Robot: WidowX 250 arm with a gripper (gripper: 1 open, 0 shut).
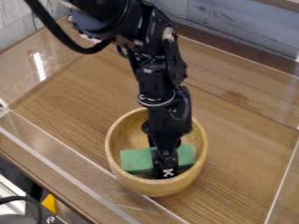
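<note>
A wooden bowl (119, 138) stands on the wooden table near the front, with a green block (136, 160) lying inside it. My black gripper (166, 164) reaches down from above into the bowl, its fingers shut on the green block near its middle. The arm hides part of the block and the back of the bowl.
The wooden tabletop (233, 131) is clear to the right, behind and to the back left of the bowl. A pale wall runs along the back. At the lower left, beyond the table's edge, lie a cable and a small yellow object.
</note>
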